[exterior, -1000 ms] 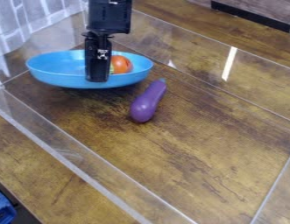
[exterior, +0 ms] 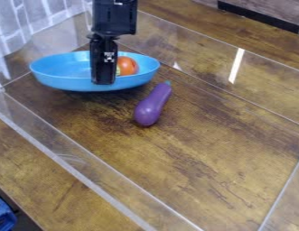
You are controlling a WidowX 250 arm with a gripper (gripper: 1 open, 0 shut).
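Note:
A blue oval bowl [exterior: 61,70] sits on the wooden surface at the upper left, holding a red-orange tomato [exterior: 126,66] and a yellowish item mostly hidden behind the gripper. My black gripper [exterior: 108,74] reaches down from the top to the bowl's near rim, in front of the tomato, with a finger outside the bowl. Its fingers stand close together; whether anything is between them cannot be seen clearly. A purple eggplant [exterior: 152,105] lies just to the right of the bowl on the wood.
Clear plastic walls border the wooden surface [exterior: 206,153] at left and right. A blue object [exterior: 1,215] is cut off at the bottom left corner. The right and lower wood is free.

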